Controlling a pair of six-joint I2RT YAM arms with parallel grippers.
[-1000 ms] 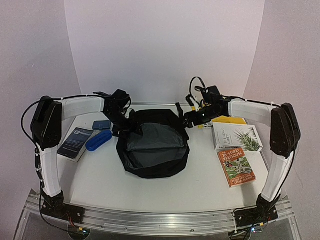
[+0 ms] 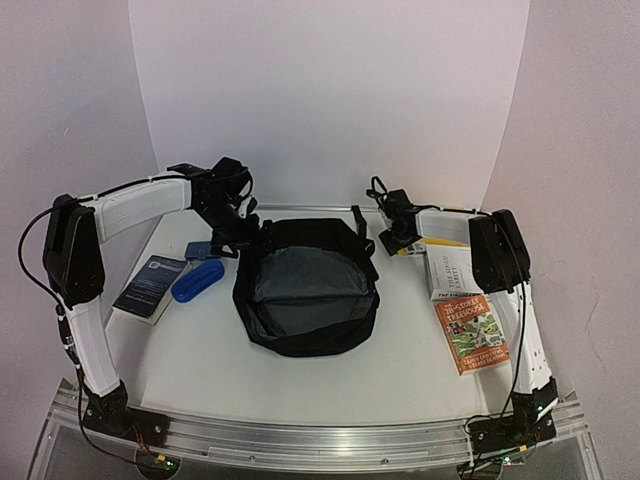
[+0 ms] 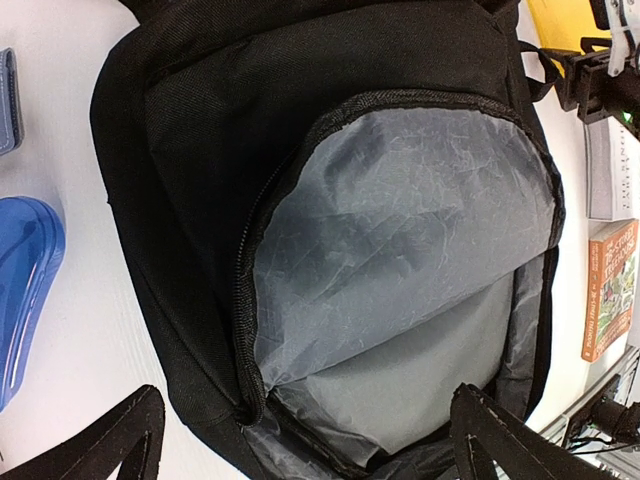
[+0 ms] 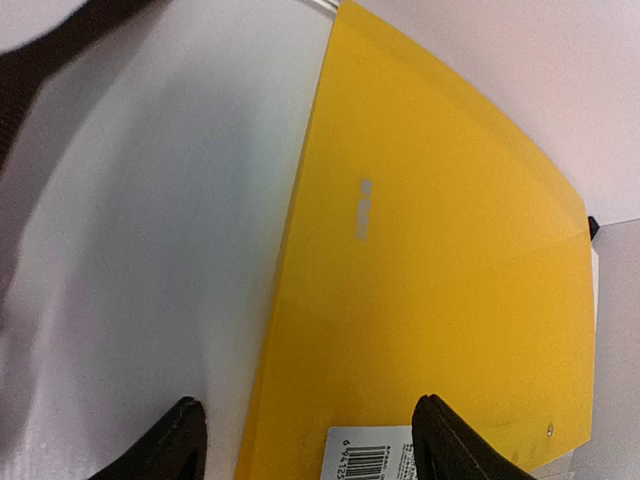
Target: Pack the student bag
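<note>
In the middle of the table lies a black bag [image 2: 310,285], its grey inside showing through the unzipped mouth. Over the bag's upper left edge hovers my left gripper, fingers wide apart and empty. My right gripper is open at the near end of a yellow folder [image 4: 430,240], with one finger to each side of the folder's left edge. A barcode label on it shows between the fingers; whether they touch the folder cannot be told. A blue case [image 2: 198,281], a dark book [image 2: 150,288] and a small blue item [image 2: 203,250] are left of the bag.
Right of the bag are a white book [image 2: 450,272] and, in front of it, an orange book [image 2: 472,333]. The white book lies close to the folder. The table's front [image 2: 300,390] is clear, and walls rise at the back and sides.
My right gripper has moved from beside the bag's right edge to the folder's label end. The left arm has shifted slightly left and away from the bag's mouth.
</note>
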